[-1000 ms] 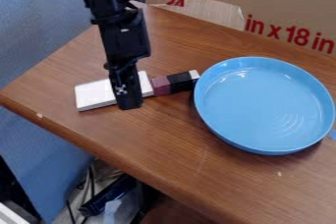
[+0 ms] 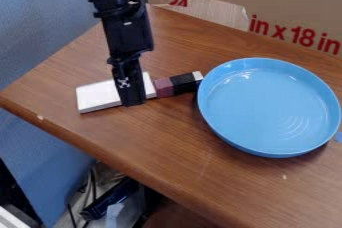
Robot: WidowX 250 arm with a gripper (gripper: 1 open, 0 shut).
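My black gripper (image 2: 130, 89) points down onto a whiteboard eraser-like block with a white body (image 2: 98, 96) and a dark maroon-and-black end (image 2: 181, 83) on the wooden table. The gripper's tip covers the middle of this object; whether its fingers are open or shut on it I cannot tell. A light blue plate (image 2: 267, 107) lies just to the right of the dark end.
The wooden table (image 2: 160, 162) has free room in front and behind the object. A cardboard box (image 2: 274, 7) stands along the back. The table's left edge drops to clutter on the floor.
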